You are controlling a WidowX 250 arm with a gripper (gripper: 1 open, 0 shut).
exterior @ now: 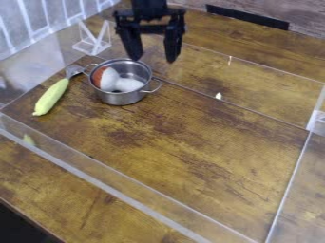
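My dark gripper (150,45) hangs at the top centre of the camera view, above and behind a steel pot (124,94). It is open, its two fingers pointing down, with nothing visible between them. The pot holds white items and a reddish one. A yellow corn cob (51,97) lies to the left of the pot on the wooden table (178,161).
Clear plastic walls surround the work area. A white wire stand (93,40) stands at the upper left, and a utensil (75,71) lies beside the pot. The middle and right of the table are largely bare.
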